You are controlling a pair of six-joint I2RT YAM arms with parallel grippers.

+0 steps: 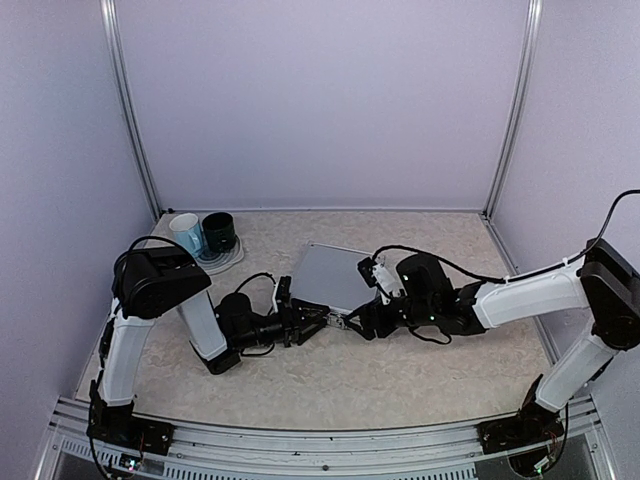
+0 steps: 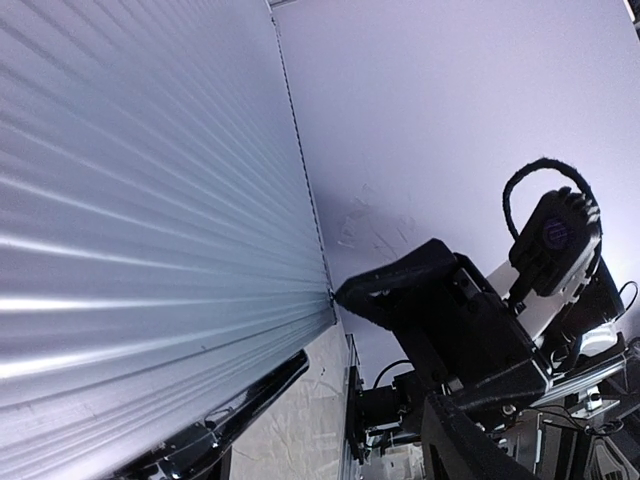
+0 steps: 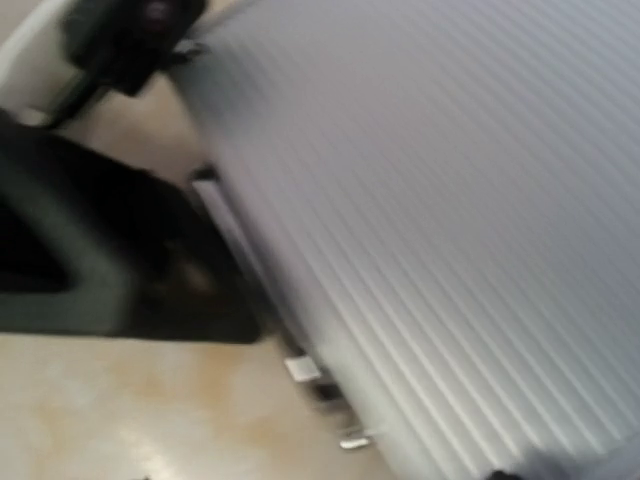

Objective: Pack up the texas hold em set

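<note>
A silver ribbed case (image 1: 335, 275) lies flat and shut on the table, filling much of the left wrist view. At its front edge is my left gripper (image 1: 326, 318); whether it is shut on any part of the case does not show clearly. Along that edge runs a black bar (image 2: 265, 395), perhaps the handle. Small metal fittings (image 3: 355, 440), likely a latch, show blurred in the right wrist view. My right gripper (image 1: 362, 325) is at the case's front right, its fingers apart at the bottom of its own view, with nothing seen between them. Cards and chips are not visible.
A light blue mug (image 1: 186, 233) and a black mug (image 1: 219, 232) stand at the back left, on or beside a clear coiled item (image 1: 228, 262). Both grippers are close together in front of the case. Table space (image 1: 400, 385) toward the front is bare.
</note>
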